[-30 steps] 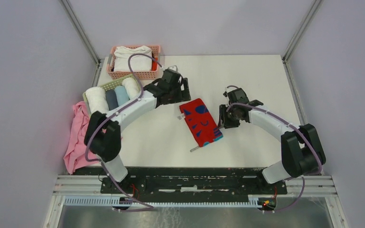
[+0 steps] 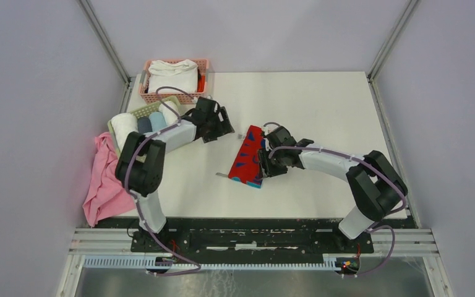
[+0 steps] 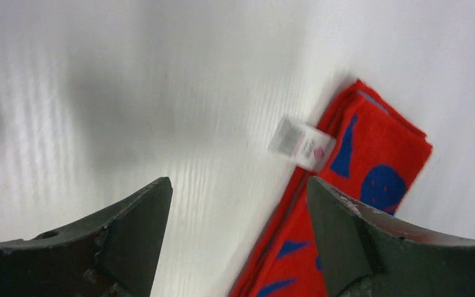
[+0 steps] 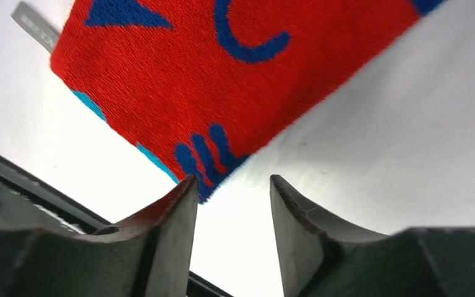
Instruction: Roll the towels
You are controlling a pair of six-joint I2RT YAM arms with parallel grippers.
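Note:
A red towel with blue shapes (image 2: pixel 245 158) lies folded flat mid-table, slanting, with tags sticking out on its left side. Up and left of it, clear of the cloth, my left gripper (image 2: pixel 227 122) hangs over bare table. The left wrist view shows its fingers apart, with the towel (image 3: pixel 359 154) lying beyond and below the right finger. My right gripper (image 2: pixel 263 163) is over the towel's right edge. In the right wrist view its fingers are apart, and the towel's striped corner (image 4: pixel 204 158) lies just past the left fingertip; nothing is between them.
A green basket (image 2: pixel 141 112) of rolled towels stands at the left, near the left arm. Behind it sits a pink basket (image 2: pixel 174 97) with white cloth. A pink cloth (image 2: pixel 108 185) hangs over the left edge. The right and back of the table are free.
The left gripper moved away from the towel to the left. The right gripper has shifted left. The towel has moved left and now slants the other way.

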